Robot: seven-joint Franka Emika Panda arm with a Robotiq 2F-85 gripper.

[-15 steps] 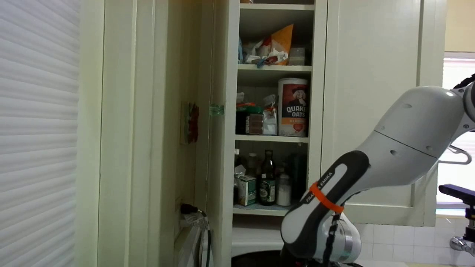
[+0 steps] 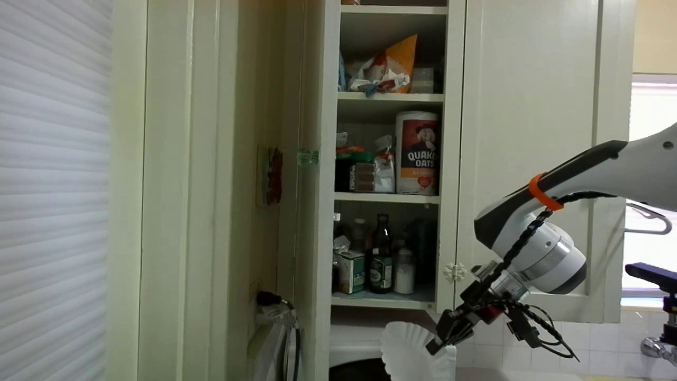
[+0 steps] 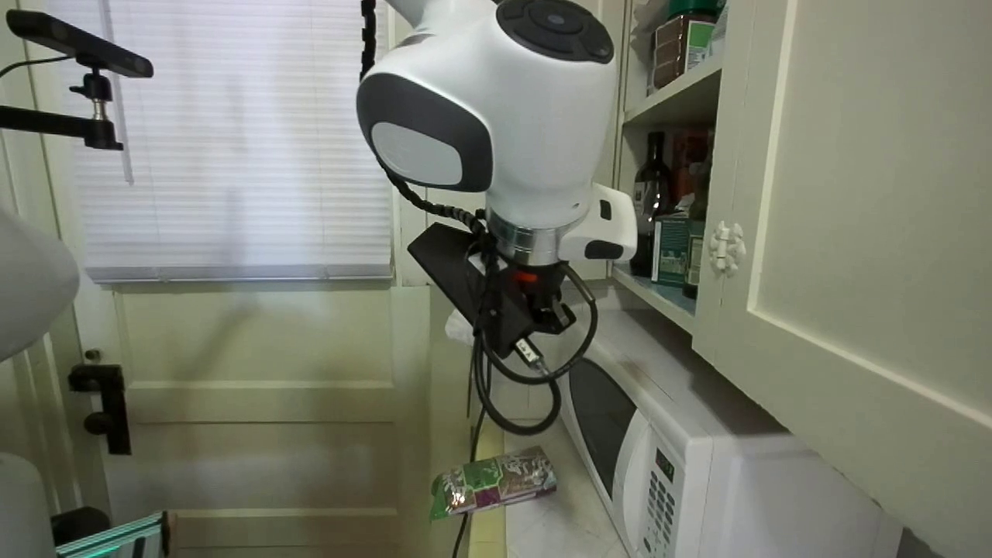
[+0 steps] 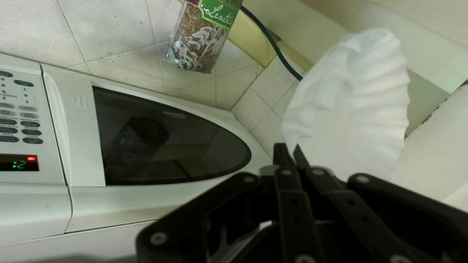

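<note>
A white fluted paper filter (image 4: 351,105) hangs from the tips of my gripper, which is shut with the thin paper pinched at its edge. From outside, the same filter (image 2: 409,352) shows in front of the microwave, below the cupboard's bottom shelf, beside my gripper (image 2: 436,343). Only a sliver of the filter (image 3: 458,327) shows in exterior view 2, where the wrist and its cables hide my fingers.
Beneath the arm, a bag of lentils (image 3: 497,483) lies on the counter beside the white microwave (image 3: 646,465). Bottles and boxes fill the cupboard (image 2: 387,198), whose one door stands open. A dark cable (image 4: 267,37) runs near the counter edge.
The arm has risen and drawn back to the right, bringing the gripper and the paper filter into exterior view 1. The cupboard's contents have not moved.
</note>
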